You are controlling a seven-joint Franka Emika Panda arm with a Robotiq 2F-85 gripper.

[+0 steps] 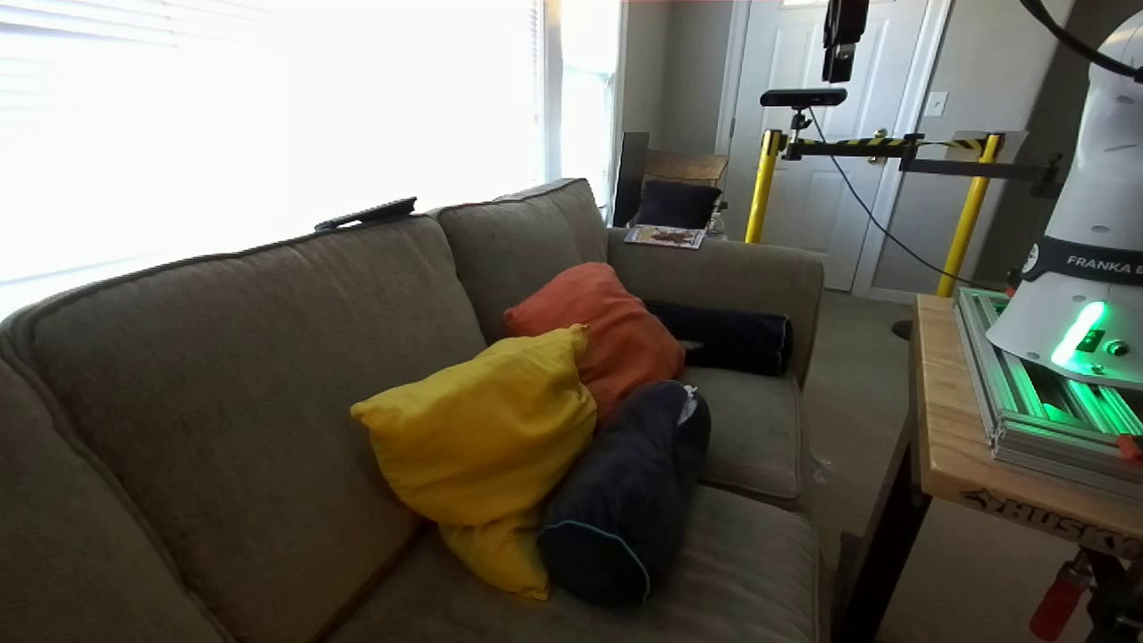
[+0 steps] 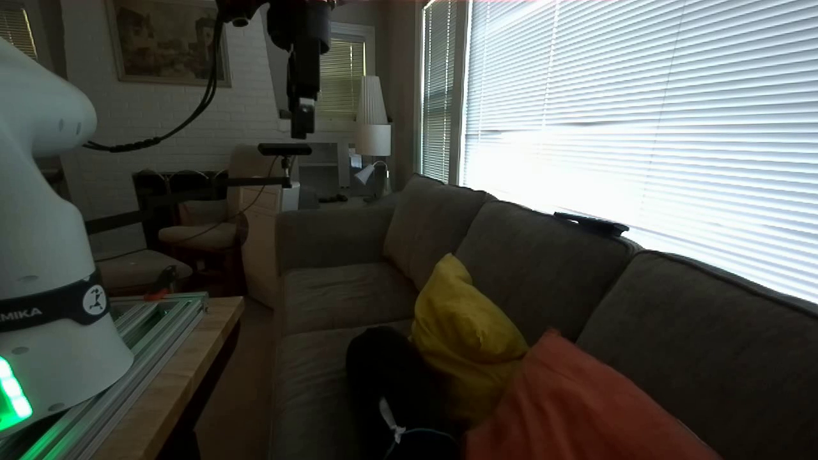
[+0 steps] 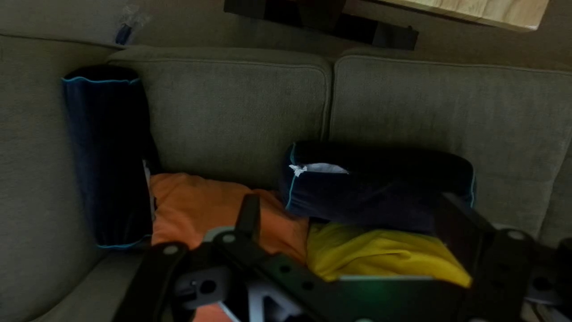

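Note:
High above the couch hangs my gripper, its two fingers wide apart with nothing between them at their own height. In exterior view 2 it shows at the top (image 2: 303,122). A yellow pillow (image 1: 482,429) leans on the couch back and overlaps an orange pillow (image 1: 600,332). Against their front lies a dark navy bolster (image 1: 632,493) with blue piping. Another navy bolster (image 3: 110,161) rests along the couch arm, beside the orange pillow. In the wrist view my gripper's body covers the lower parts of the yellow and orange pillows.
The grey-brown couch (image 1: 257,396) has bare seat at its near end in exterior view 1. A flat dark object (image 1: 370,212) lies on the backrest. The wooden workbench (image 1: 943,413) stands in front of the couch. A magazine (image 1: 664,236) lies on the far couch arm.

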